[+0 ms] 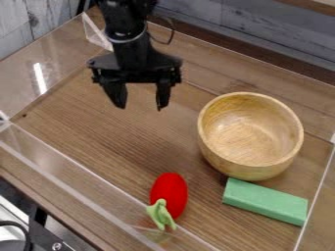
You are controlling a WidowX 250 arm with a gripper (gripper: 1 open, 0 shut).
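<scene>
My black gripper (139, 94) hangs over the back-left part of the wooden table, open, its two fingers spread apart with nothing seen between them. A wooden bowl (250, 147) sits on the right. In front of it lies a green block (264, 201). A red object with a pale green top (169, 189), like a toy vegetable, lies at the front middle, left of the block.
The table (105, 137) is bare beneath and in front of the gripper. Clear panels run along its left and front-left edges, and a grey plank wall (236, 25) stands behind.
</scene>
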